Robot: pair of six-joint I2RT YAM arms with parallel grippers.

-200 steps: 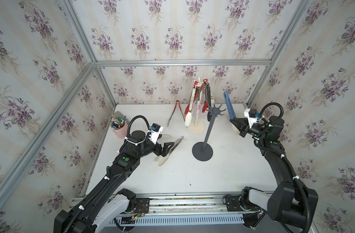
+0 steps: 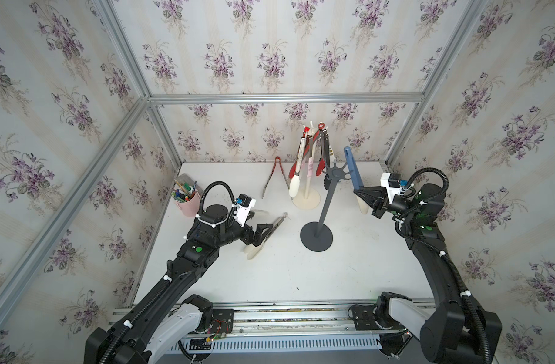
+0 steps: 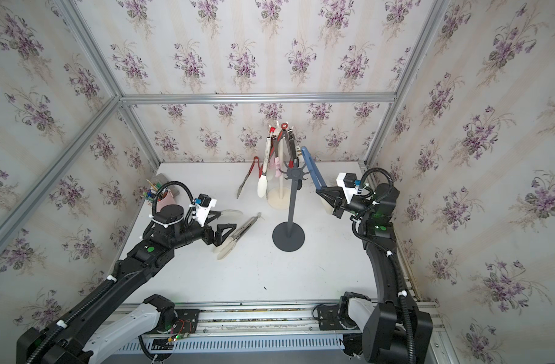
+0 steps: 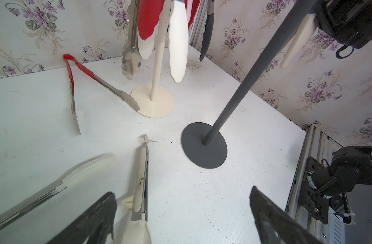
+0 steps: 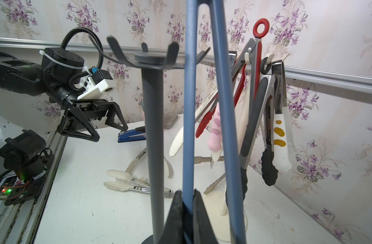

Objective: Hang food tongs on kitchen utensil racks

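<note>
My right gripper (image 2: 363, 193) is shut on the blue tongs (image 2: 353, 166), held upright with their top beside the prongs of the empty dark grey rack (image 2: 326, 203); in the right wrist view they rise between camera and rack. Behind it the cream rack (image 2: 304, 199) carries several tongs, red, white and black. My left gripper (image 2: 260, 233) stands open over the table at the left, nothing between its fingers, above tongs with cream heads (image 4: 139, 179) lying on the table.
Red-handled tongs (image 4: 84, 69) lie at the back, more cream tongs (image 4: 86, 168) at left. A pink pen holder (image 2: 188, 206) stands at the far left. The table's right front (image 2: 374, 267) is clear.
My right gripper has moved left with the blue tongs, bringing their top closer to the dark rack's prongs. The left arm and the other tongs are unchanged.
</note>
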